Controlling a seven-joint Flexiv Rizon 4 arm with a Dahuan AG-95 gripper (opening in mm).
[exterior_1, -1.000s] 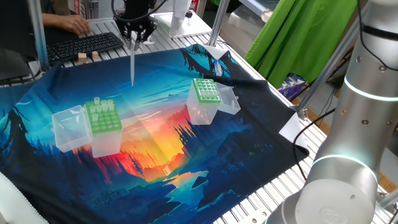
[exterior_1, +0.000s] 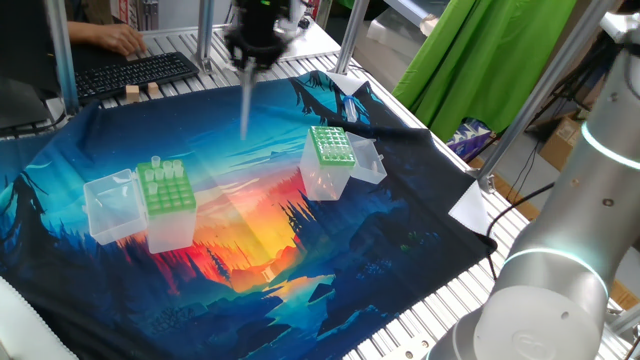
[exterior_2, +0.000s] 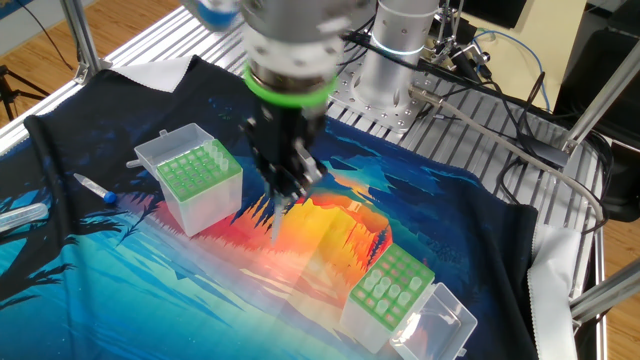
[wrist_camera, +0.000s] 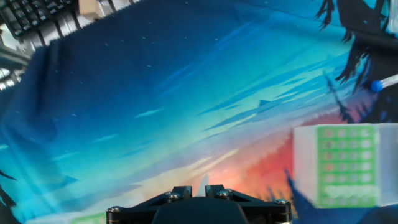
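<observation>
My gripper (exterior_1: 250, 66) hangs above the cloth, shut on a slim translucent pipette tip (exterior_1: 246, 105) that points down. In the wrist view the black gripper is at the bottom edge, with a sliver of the pipette tip (wrist_camera: 203, 182) showing between its fingers. One open tip box (exterior_1: 170, 228) has a green rack (exterior_1: 178, 196) with several tips standing in its far part. The other tip box (exterior_1: 325, 182) also has a green rack (exterior_2: 198, 171), with a row of tips along one side. In exterior view 2, the pipette tip (exterior_2: 277, 222) hangs between the two boxes.
A printed cloth (exterior_1: 260, 290) covers the table, bare between the boxes. Each box's clear lid (exterior_1: 115, 207) stands open beside it. A blue-capped pen (exterior_2: 96, 189) lies near one box. A keyboard (exterior_1: 135, 75) and a person's hand (exterior_1: 120, 38) are at the far edge.
In exterior view 1 my gripper, with the pipette tip still in it, has moved right and looks blurred. The boxes stand where they were.
</observation>
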